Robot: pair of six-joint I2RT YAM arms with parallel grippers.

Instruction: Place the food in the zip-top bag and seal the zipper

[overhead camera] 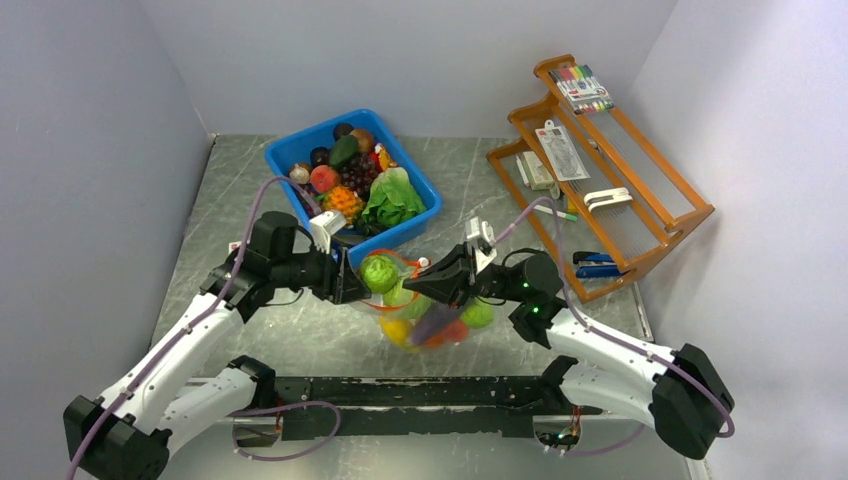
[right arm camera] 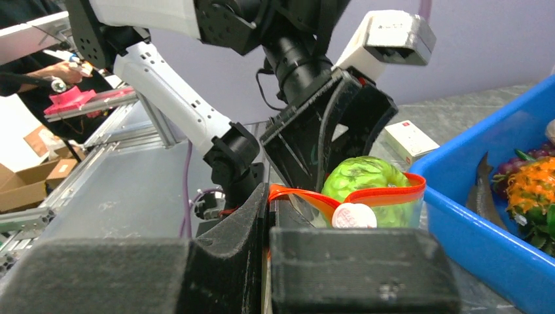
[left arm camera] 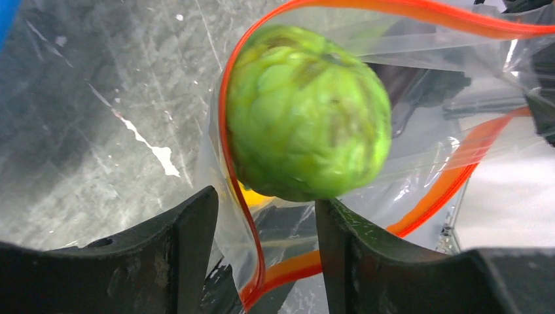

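The zip bag (overhead camera: 395, 310) holds produce: green items, an eggplant, yellow and red items. A round custard apple (left arm camera: 304, 111) sits at its orange-rimmed mouth. My left gripper (overhead camera: 355, 285) is open at the left side of the mouth; in the left wrist view its fingers straddle the rim below the custard apple. My right gripper is shut on the bag's edge near the orange zipper (right arm camera: 383, 195), at the right of the mouth.
A blue bin (overhead camera: 425, 222) of produce stands behind the bag. A wooden rack (overhead camera: 660, 230) with stationery is at the back right. The grey counter has a small white box on it at the left.
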